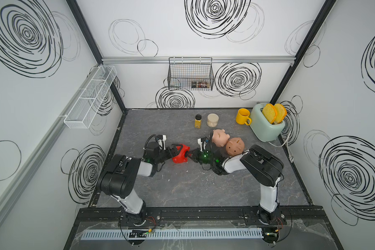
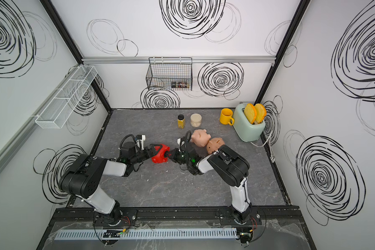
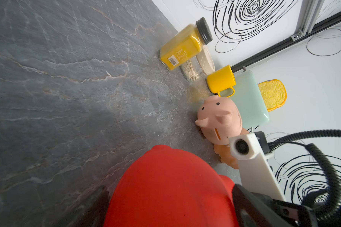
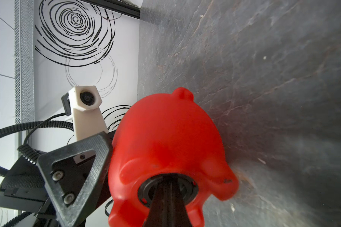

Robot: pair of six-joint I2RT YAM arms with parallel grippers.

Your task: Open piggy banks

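Note:
A red piggy bank (image 1: 181,153) lies between my two grippers, its black ring-shaped plug (image 4: 193,186) facing the right gripper. My left gripper is open wide, one finger (image 3: 95,206) on either side of the red body; whether the pads press on it cannot be told. Shut to a narrow point, my right gripper has its tips at the middle of the plug; they cover its centre, and nothing shows between them. A pink piggy bank (image 3: 220,115) and an orange-tan one (image 1: 235,146) sit just behind the right arm.
Toward the back stand a yellow spice jar (image 1: 198,121), a jar with a pale lid (image 1: 212,120), a yellow mug (image 1: 243,116) and a mint toaster (image 1: 267,130). The front and left of the tabletop (image 1: 183,187) are clear.

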